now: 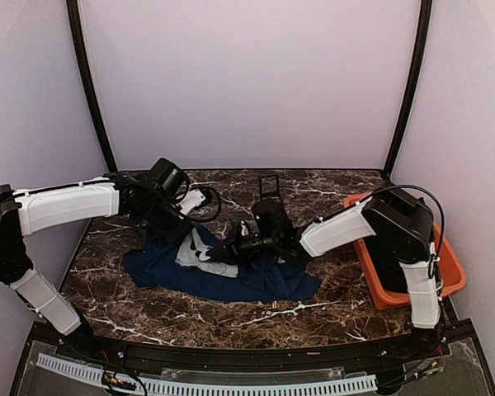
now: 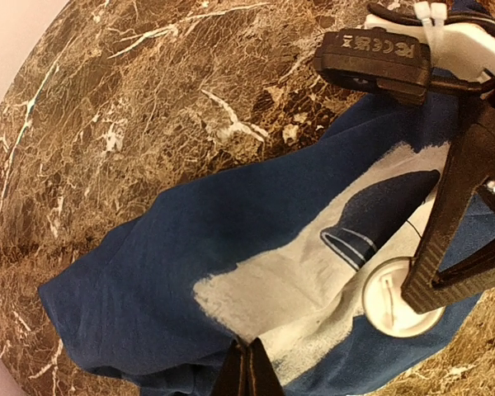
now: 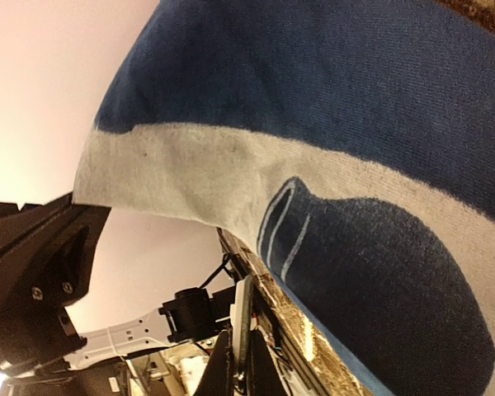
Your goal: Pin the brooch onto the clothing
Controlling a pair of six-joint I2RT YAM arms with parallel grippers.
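The clothing [image 1: 177, 279] is dark blue with a pale patch bearing a dark sock-like print [image 2: 379, 214]; it lies on the table with part lifted. At the pale patch's edge, my left gripper is shut on a fold of the cloth, raising it. My right gripper [image 1: 221, 252] is shut on a round white brooch [image 2: 392, 299], whose back with its pin faces the left wrist view. Edge-on in the right wrist view, the brooch [image 3: 242, 318] stands beside the lifted cloth. Whether the pin touches the fabric cannot be told.
An orange bin [image 1: 454, 268] with black contents stands at the right, under the right arm. Bare marbled table [image 1: 198, 322] lies in front of the clothing. Both grippers are close together over the cloth.
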